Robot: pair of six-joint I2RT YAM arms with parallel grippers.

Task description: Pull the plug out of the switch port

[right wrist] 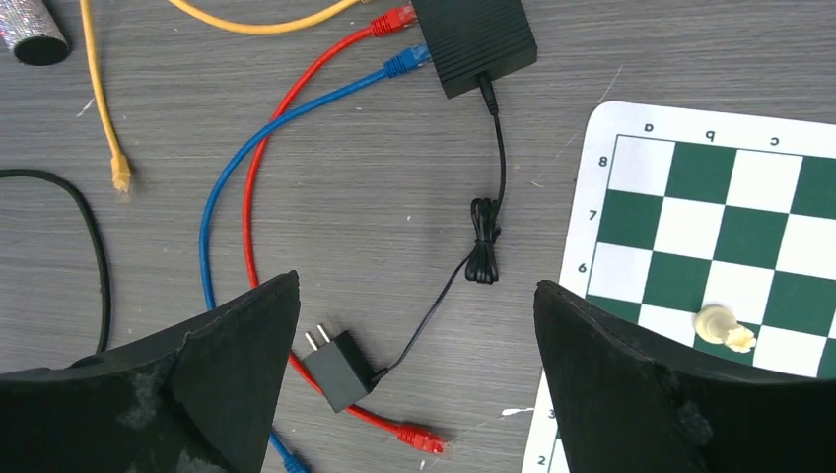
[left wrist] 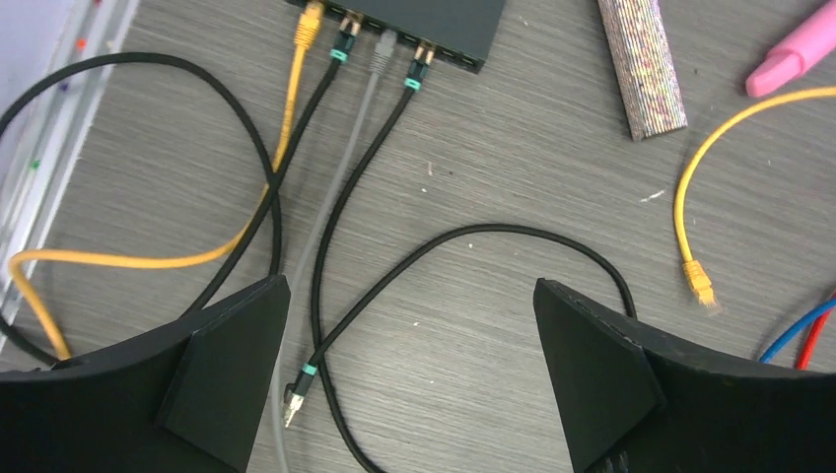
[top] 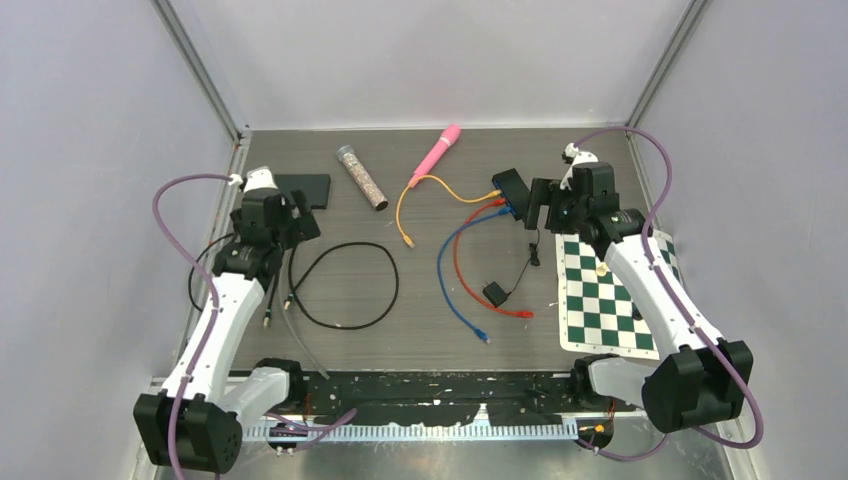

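A small black switch [right wrist: 473, 39] at right of centre has yellow, red and blue network cables in it; the blue plug [right wrist: 409, 59] and red plug [right wrist: 392, 20] show at its side, with a black power lead [right wrist: 487, 91] at another side. A larger black box [left wrist: 414, 22] at the left holds yellow, black and grey plugs. My right gripper hangs open over the table near the switch, above the power adapter [right wrist: 340, 372]. My left gripper is open above the cables at the left. Neither holds anything.
A chessboard [top: 600, 340] lies at the right, with a chess piece on it. A pink microphone [top: 435, 150] and a bead-filled tube [top: 362, 177] lie at the back centre. A loose black cable loop [top: 345, 326] lies left of centre. Metal rails edge the table.
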